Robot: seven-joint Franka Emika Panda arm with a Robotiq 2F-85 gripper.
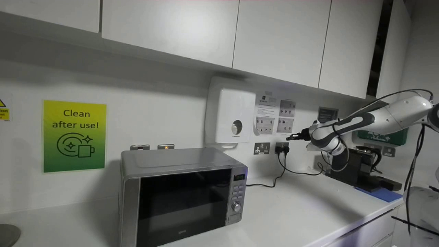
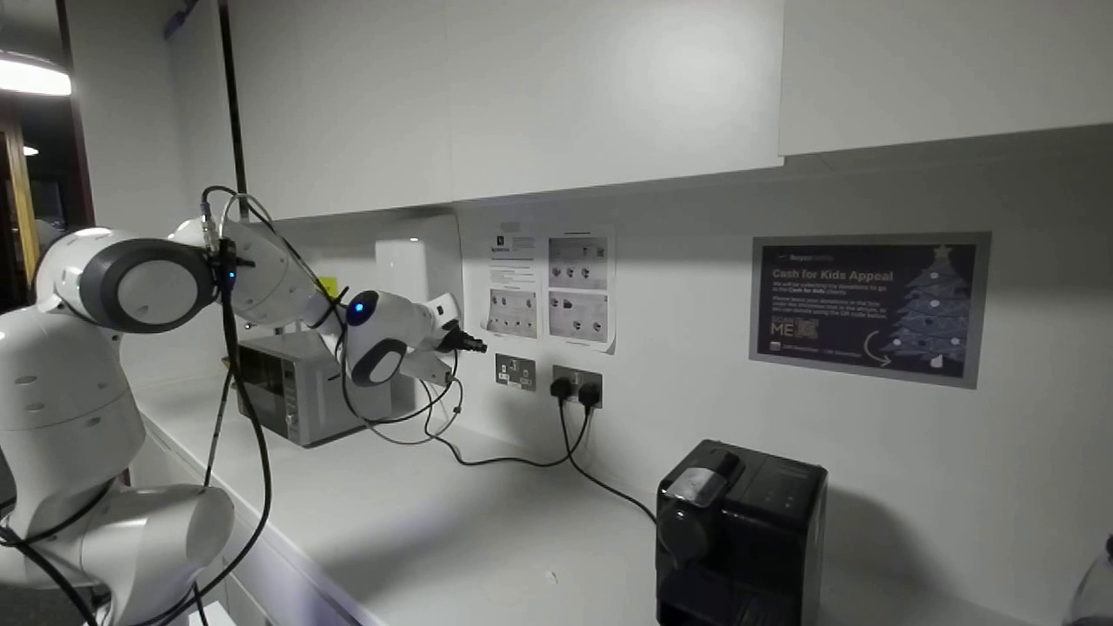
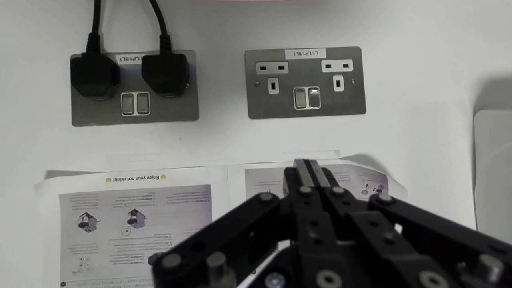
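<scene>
My gripper is shut, its two fingertips pressed together with nothing showing between them. It points at the wall in the wrist view, with the fingertips overlapping a printed sheet (image 3: pixel 134 230) in that picture. Behind it on the wall are a double socket (image 3: pixel 305 110) with no plugs and a second socket plate (image 3: pixel 110 113) carrying two black plugs (image 3: pixel 165 72). In exterior view 1 the gripper (image 1: pixel 288 137) is above the counter, near the height of the sockets. Exterior view 2 shows the gripper (image 2: pixel 483 345) clear of the counter; its distance from the wall is hard to judge.
A silver microwave (image 1: pixel 177 160) with its door closed stands on the counter (image 1: pixel 288 206). A white dispenser (image 1: pixel 230 107) hangs on the wall, under the cupboards (image 1: pixel 284 37). The black coffee machine (image 2: pixel 746 522) and loose cables (image 2: pixel 501 460) share the counter, whose middle is clear.
</scene>
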